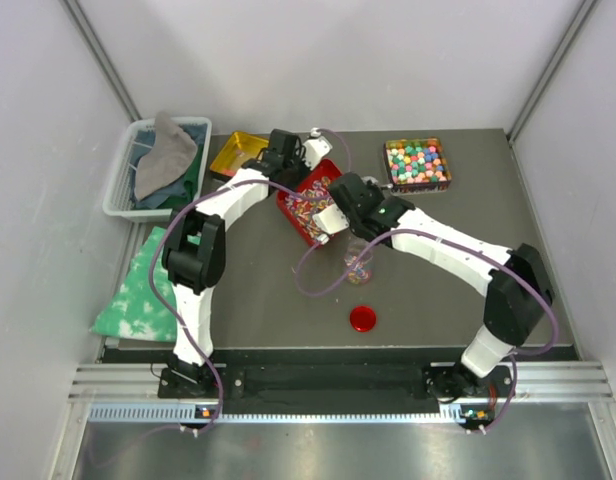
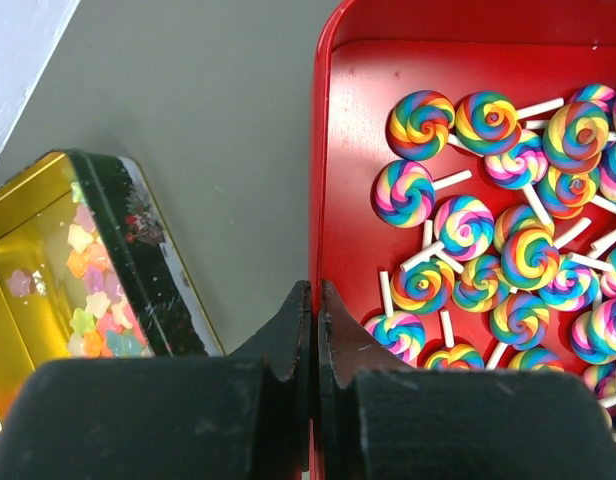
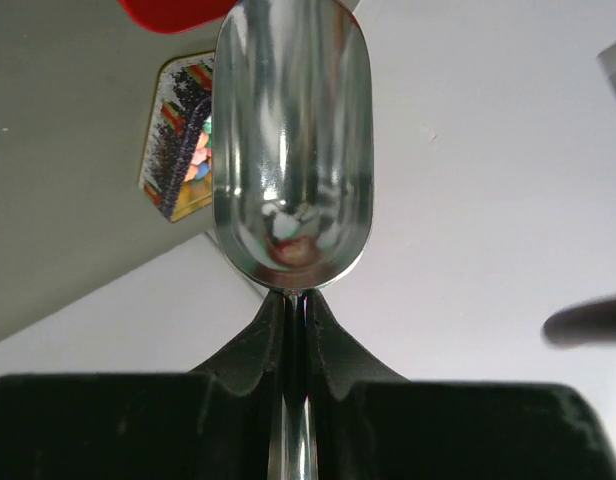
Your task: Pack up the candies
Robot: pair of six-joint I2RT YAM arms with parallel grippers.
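Observation:
A red tray (image 2: pixel 358 120) full of swirl lollipops (image 2: pixel 466 227) sits at the table's middle in the top view. My left gripper is shut on its thin side wall, which runs between the fingers. In the right wrist view my right gripper is shut on the handle of a shiny metal scoop (image 3: pixel 291 130). The bowl shows mostly reflections; whether any candy lies in it, I cannot tell. From above, the right gripper is over the tray's right side. A clear jar (image 1: pixel 358 264) with some candies at its bottom stands just in front.
A red lid (image 1: pixel 363 319) lies near the front. The gold tin (image 2: pixel 18 260) of star candies is left of the tray. At the back right is a tin of coloured balls (image 1: pixel 418 164). A basket of cloths (image 1: pixel 160 165) stands left. The table's front right is clear.

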